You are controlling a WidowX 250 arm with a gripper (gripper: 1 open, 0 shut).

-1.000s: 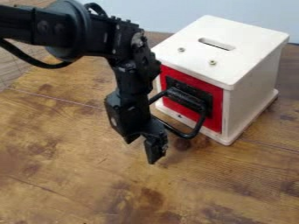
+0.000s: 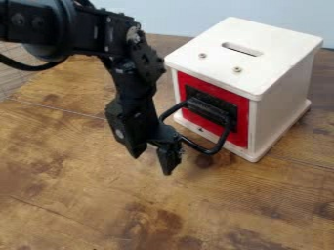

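A white wooden box (image 2: 275,68) with a slot and two screws on top stands at the right. Its front has a red panel (image 2: 192,81) with a black fixture, from which a black loop handle (image 2: 202,148) sticks out low toward the front left. My black gripper (image 2: 160,156) hangs open, pointing down just left of the handle, low over the table. I cannot tell whether it touches the handle; nothing shows between its fingers.
The wooden table (image 2: 117,210) is clear in front and to the left. A pale wall (image 2: 163,12) runs along the back.
The upper arm has shifted up and slightly left, and the gripper a little up and left, its angle slightly changed. The box has not visibly moved.
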